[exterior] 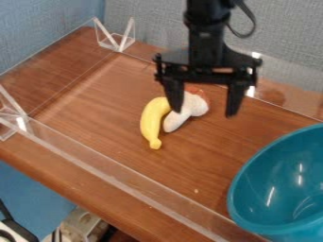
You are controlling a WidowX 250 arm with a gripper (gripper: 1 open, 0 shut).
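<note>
My black gripper point(203, 102) hangs open over the middle of the wooden table, its fingers spread wide with nothing visibly held. A yellow banana point(153, 122) lies below and left of it. Beside the banana, a white object point(186, 113) with some red behind it lies on the table, partly hidden by the gripper. A large teal bowl point(280, 184) stands at the right front.
Clear plastic barriers point(108, 179) run along the front edge, with clear holders at the left and back left. A grey wall is behind. The table's left part is otherwise bare.
</note>
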